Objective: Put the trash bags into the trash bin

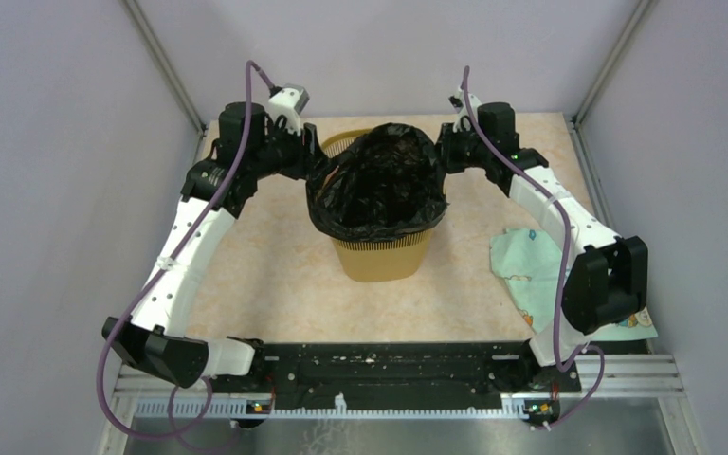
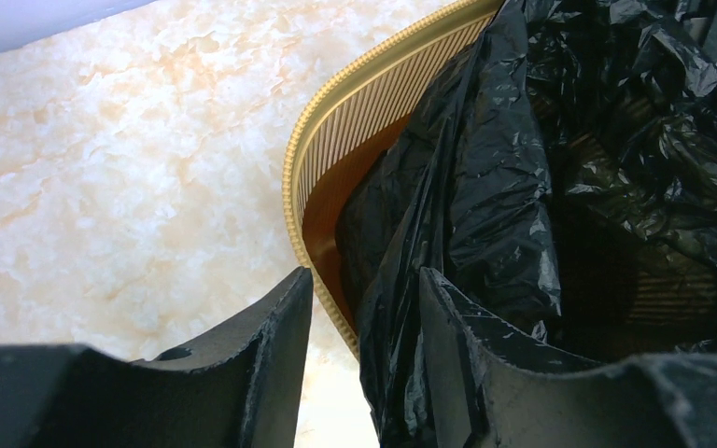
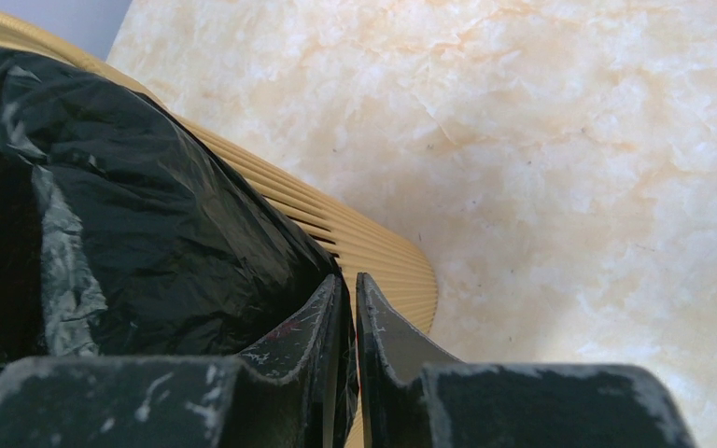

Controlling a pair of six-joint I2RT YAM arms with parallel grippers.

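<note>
A black trash bag [image 1: 379, 185] lines the tan trash bin [image 1: 381, 261] in the middle of the table. Its mouth is spread wide and its edge folds over the bin's front. At the back left, the bag sags inside, leaving the bin's rim [image 2: 291, 177] bare in the left wrist view. My left gripper is open over that side, with bare rim and a bag fold between its fingers. On the other side, my right gripper is shut at the bag's edge. Whether thin film is pinched there is unclear.
A light green patterned cloth [image 1: 521, 261] lies at the right of the table, partly under my right arm. The tabletop [image 1: 275, 284] is clear left and in front of the bin. Grey walls close in the sides and back.
</note>
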